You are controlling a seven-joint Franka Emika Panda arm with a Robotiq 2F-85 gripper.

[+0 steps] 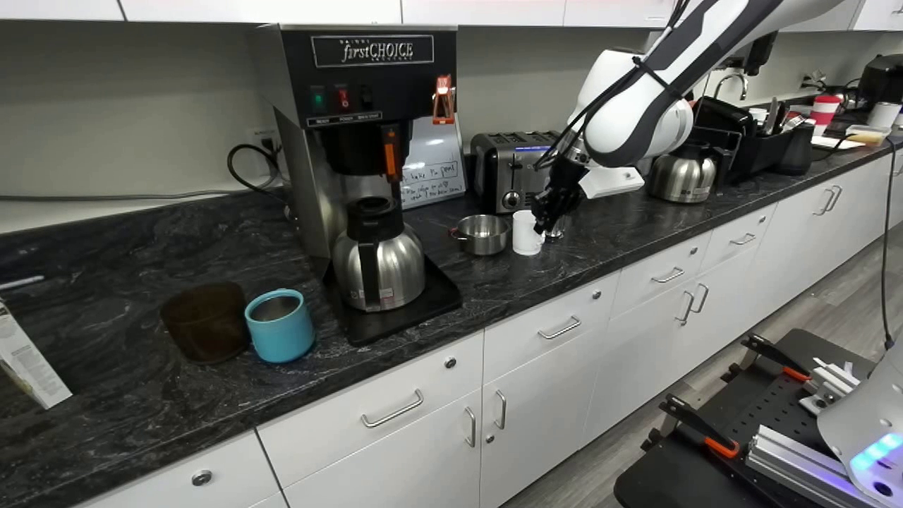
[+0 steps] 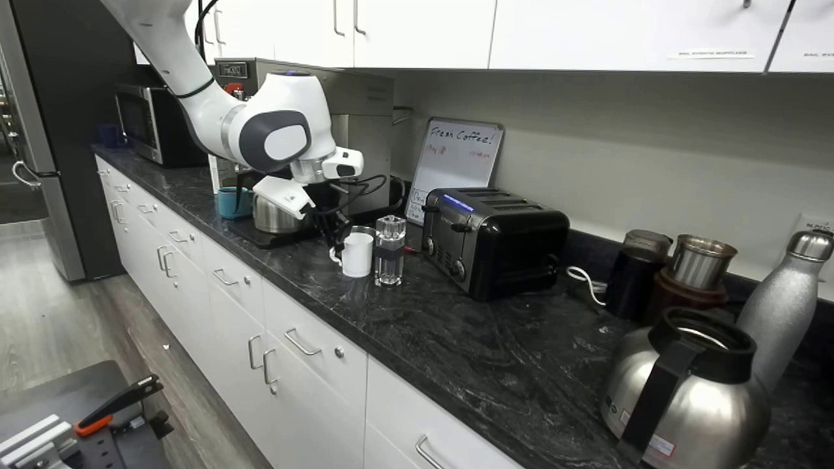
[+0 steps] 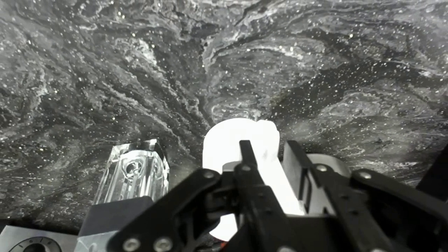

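A white mug (image 3: 229,134) stands upright on the dark counter. Its handle (image 2: 334,254) faces the counter's front edge in the second exterior view. My gripper is right over the mug, pointing down. In the wrist view a narrow gap lies between the fingers, with the mug's white side showing through it. Whether they touch or pinch the mug cannot be told. From the first exterior view, the gripper (image 1: 542,227) is at the mug's upper right side, partly covering it.
A clear faceted grinder (image 2: 390,250) stands close beside the mug, with a toaster (image 2: 492,238) behind. On the mug's other side are a small steel pot (image 1: 482,234) and the coffee maker (image 1: 364,85) with its carafe (image 1: 381,262). The counter in front is clear.
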